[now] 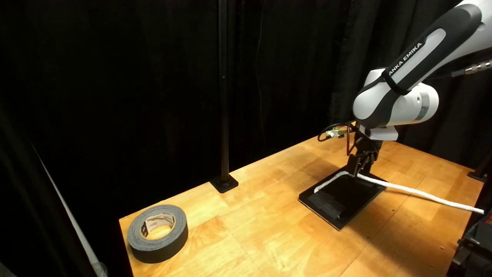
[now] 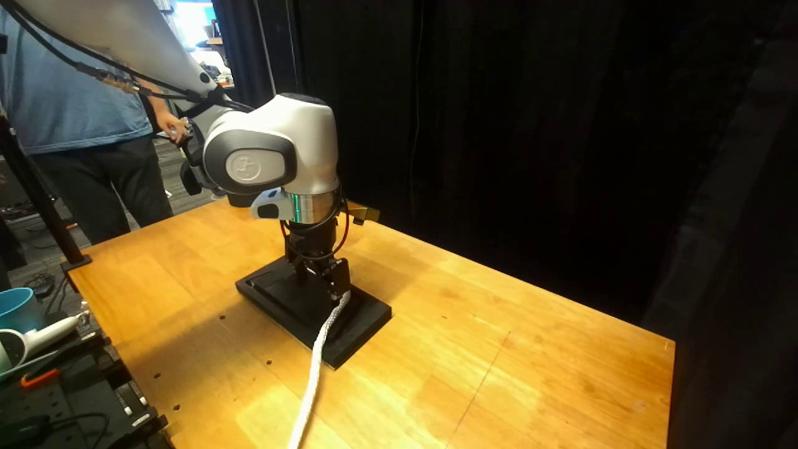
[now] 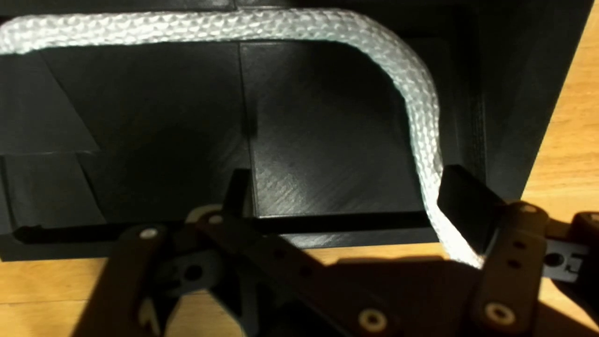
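Observation:
A white braided rope (image 1: 415,191) lies partly on a black rectangular tray (image 1: 339,224) and runs off one side over the wooden table. In the wrist view the rope (image 3: 418,106) crosses the tray, bends, and passes along the inner side of the right-hand finger (image 3: 463,194). My gripper stands open, its left-hand finger (image 3: 240,188) well apart from the rope. Exterior view 2 has the gripper (image 2: 322,283) low over the tray, with the rope (image 2: 319,352) leading out from by the nearer finger. Whether that finger touches the rope is unclear.
A roll of dark tape (image 1: 174,241) sits at the table's far left corner in exterior view 1. Between it and the tray the table (image 1: 258,221) is clear. A black post (image 1: 224,180) stands at the back edge. One person (image 2: 90,142) is beyond the table.

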